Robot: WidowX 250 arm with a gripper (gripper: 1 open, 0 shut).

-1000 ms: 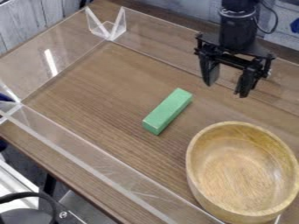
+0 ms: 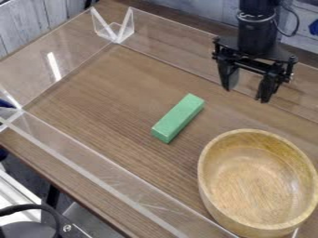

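Note:
The black robot arm with its gripper [image 2: 247,76] hangs at the upper right over the wooden table, its two black finger assemblies spread open with nothing visible between them. A green rectangular block [image 2: 178,118] lies flat and slanted near the middle of the table, below and to the left of the gripper and apart from it. A large round tan bowl [image 2: 258,220] sits at the lower right, below the gripper and right of the block.
The wooden table [image 2: 87,121] is largely clear on the left. A small clear plastic piece [image 2: 114,26] stands at the upper left. Transparent edging runs along the left sides, and a dark cable shows at the bottom left corner.
The gripper has shifted very slightly over the last second. The green block and the bowl look unmoved.

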